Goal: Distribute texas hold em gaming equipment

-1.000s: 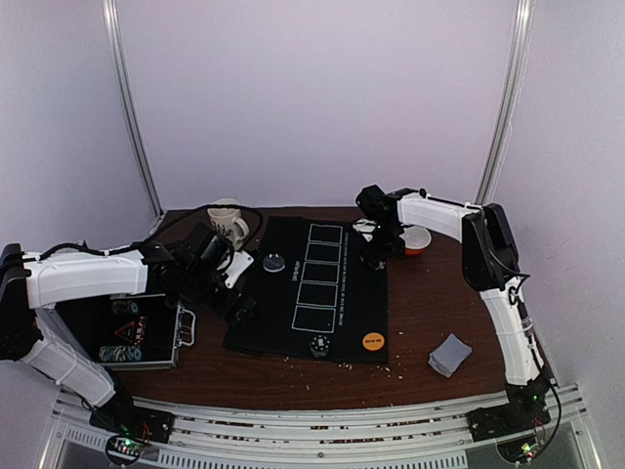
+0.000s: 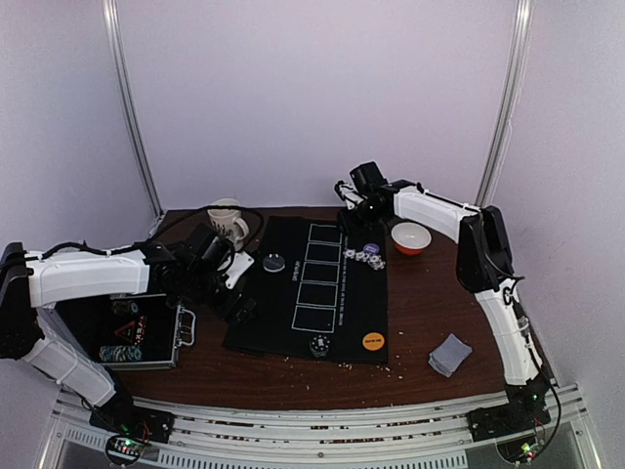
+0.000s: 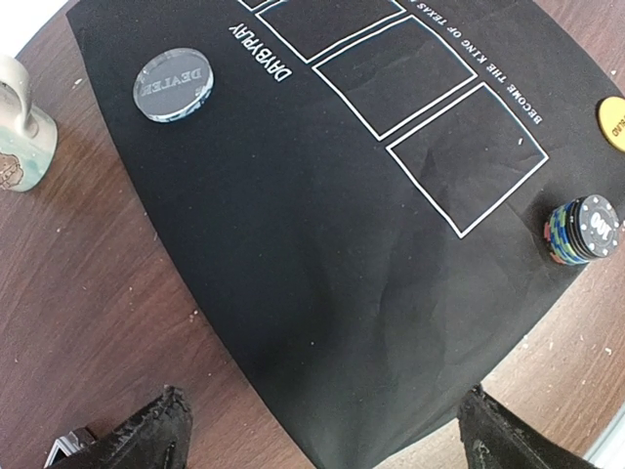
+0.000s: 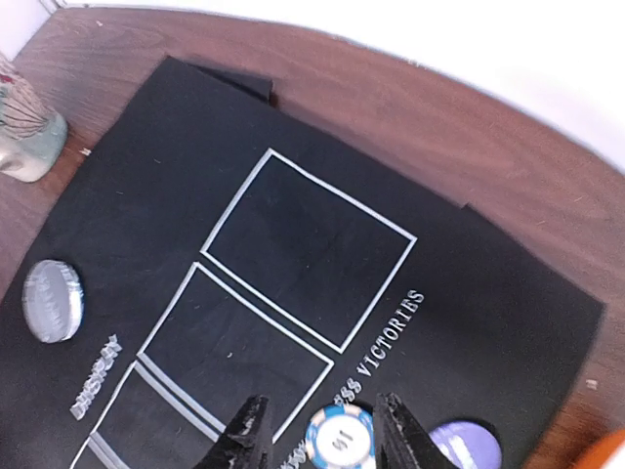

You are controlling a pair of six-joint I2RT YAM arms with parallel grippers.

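Note:
The black poker mat (image 2: 269,313) holds a clear dealer puck (image 3: 173,83), a dark chip stack (image 3: 581,230) at the near edge, an orange disc (image 2: 373,341), and white chips (image 2: 363,257) with a purple disc (image 4: 467,445) at the back right. My left gripper is open over the mat's near-left corner, empty. My right gripper is raised over the back right of the mat, its fingers part open; a white-blue chip (image 4: 340,438) shows below them, and I see nothing held.
An open metal case (image 2: 146,362) with chips sits at left, a mug (image 2: 229,223) behind, a red-white bowl (image 2: 411,234) at right, and cards (image 2: 449,355) at near right. The right middle of the table is bare.
My right arm has risen and shifted back-left from beside the bowl, uncovering white chips and the purple disc. The left arm is unmoved.

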